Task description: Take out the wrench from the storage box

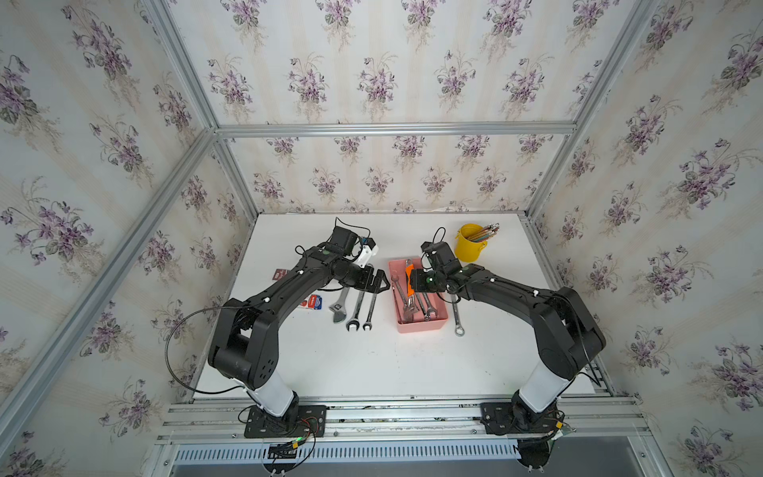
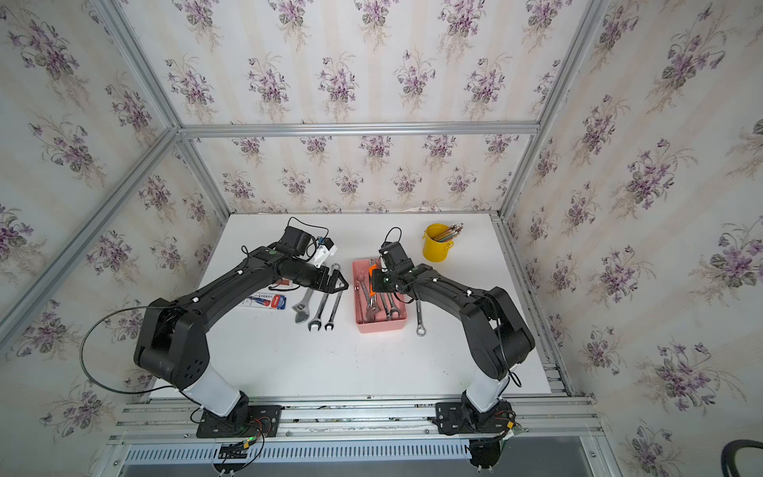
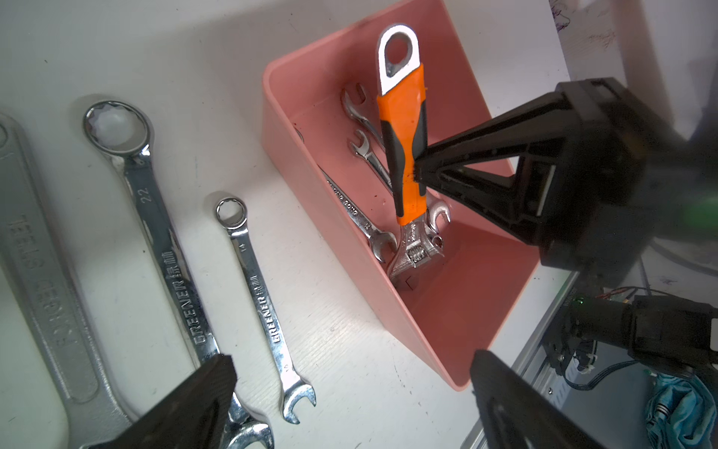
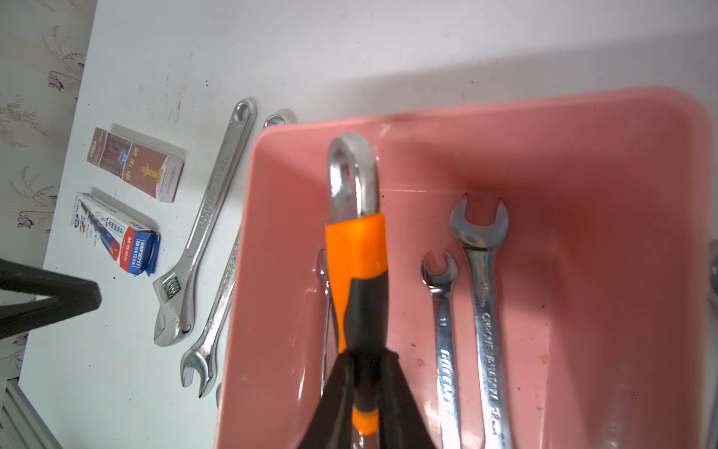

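An orange-and-black handled adjustable wrench [image 3: 407, 127] is tilted up inside the pink storage box [image 3: 321, 176], its handle end raised and its silver head [image 3: 413, 250] low in the box; whether the head touches the floor, I cannot tell. In the right wrist view, the fingertips of my right gripper close on the black part of that handle from both sides. My left gripper stands open left of the box with nothing between its fingers. Several silver wrenches, such as the combination wrench [image 4: 486, 314], lie on the box floor.
Left of the box lie a large adjustable wrench [image 4: 209, 202] and combination wrenches [image 3: 175, 262], partly under my left gripper. Small cartons [image 4: 116, 232] are farther left. A yellow bucket [image 1: 469, 248] stands at the back right. A single wrench [image 1: 457, 318] lies right of the box.
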